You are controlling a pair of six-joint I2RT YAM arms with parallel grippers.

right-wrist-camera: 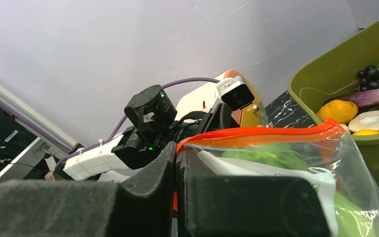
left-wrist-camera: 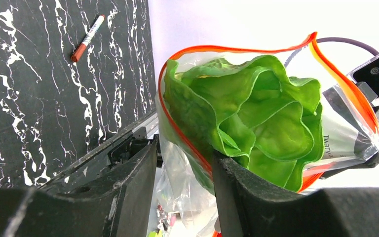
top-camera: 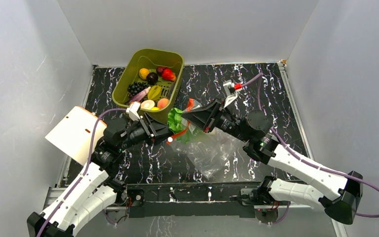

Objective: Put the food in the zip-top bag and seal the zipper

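Observation:
A clear zip top bag (top-camera: 208, 153) with orange zipper hangs mid-table, green lettuce (top-camera: 174, 117) in its mouth. My right gripper is shut on the bag's zipper edge, where the orange strip runs into its fingers. In the left wrist view the bag's open mouth frames the lettuce (left-wrist-camera: 256, 118), and my left gripper stands open at the near zipper edge, its fingers either side of the orange strip and clear film. Whether they touch it I cannot tell.
An olive bin (top-camera: 121, 89) of toy fruit and vegetables stands at back left. A white board (top-camera: 71, 133) lies at the left edge, a marker (left-wrist-camera: 88, 38) on the marble surface. The back right table is clear.

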